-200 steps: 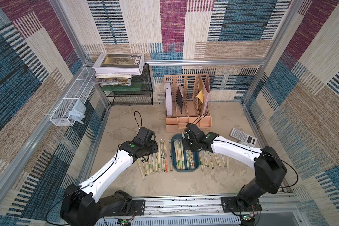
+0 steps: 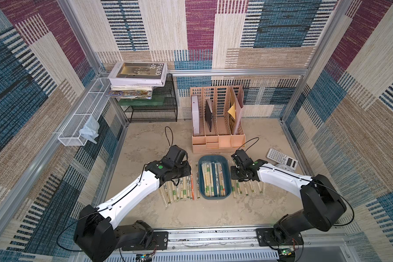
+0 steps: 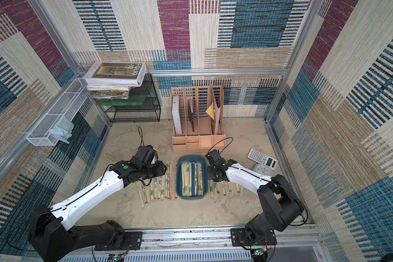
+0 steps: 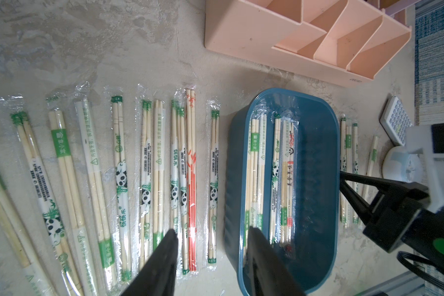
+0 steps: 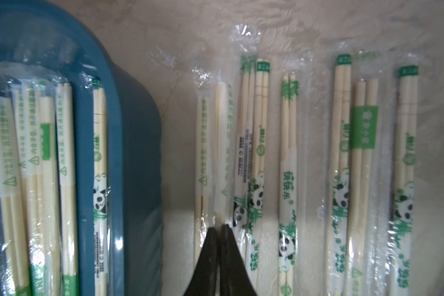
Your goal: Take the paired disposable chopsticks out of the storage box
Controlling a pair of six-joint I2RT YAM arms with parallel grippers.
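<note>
The blue storage box (image 2: 229, 179) stands mid-table with several wrapped chopstick pairs (image 5: 5, 148) in it. My right gripper is low over the table just right of the box, its fingers shut. One wrapped chopstick pair (image 5: 223, 118) runs in line to its fingertips but is not pinched there; its lower part is hidden by the fingers. Another wrapped pair (image 5: 202, 162) lies close at its left. My left gripper is open and empty, held above the row of wrapped pairs (image 4: 118, 172) left of the box.
More wrapped pairs (image 5: 288, 197) lie in a row to the right of the box. A pink organizer (image 2: 218, 144) stands behind it. A calculator (image 2: 282, 158) and a white round object (image 4: 402, 165) sit farther right. The front of the table is clear.
My right gripper has moved from over the box to its right side. My left arm shifted slightly right.
</note>
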